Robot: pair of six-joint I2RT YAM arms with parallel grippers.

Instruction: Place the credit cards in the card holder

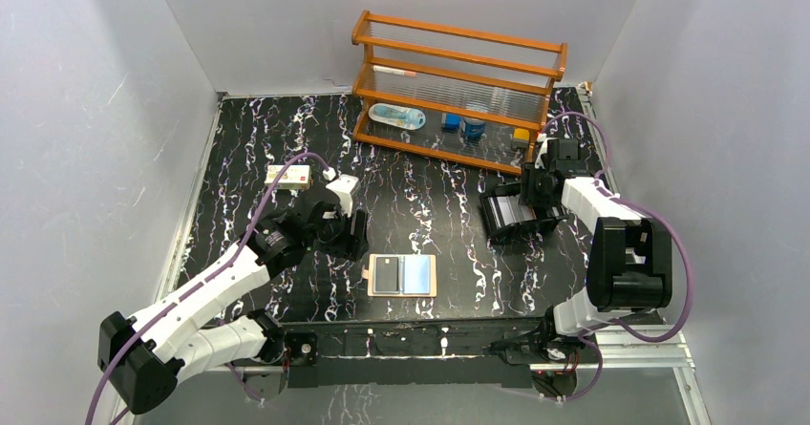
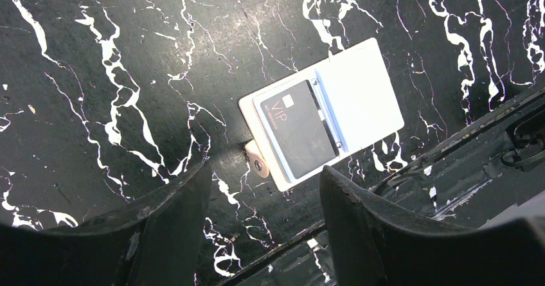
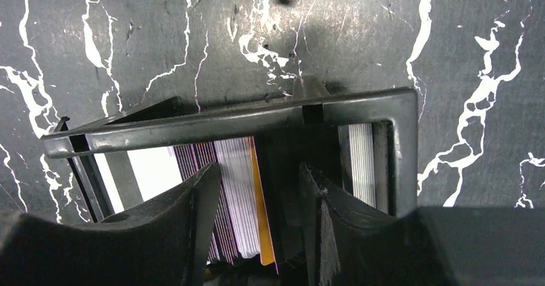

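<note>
The card holder [image 2: 363,96] lies unfolded on the table in the left wrist view, with a dark card marked VIP [image 2: 295,132] in its left half and its strap toward the left. My left gripper hangs open above it, nothing between its fingers. At the right, a black rack [image 3: 193,126] holds a row of cards and booklets: white ones [image 3: 151,170], striped purple ones, an orange-edged one [image 3: 262,215] and a black one [image 3: 279,164]. Above the rack my right gripper stands open, its fingers over the orange-edged and black items; whether they touch is unclear.
A wooden shelf [image 1: 458,33] with several small items stands at the back, its right foot close to the rack. A small box [image 1: 288,177] lies behind the left arm. Clear table stretches between the holder and the rack.
</note>
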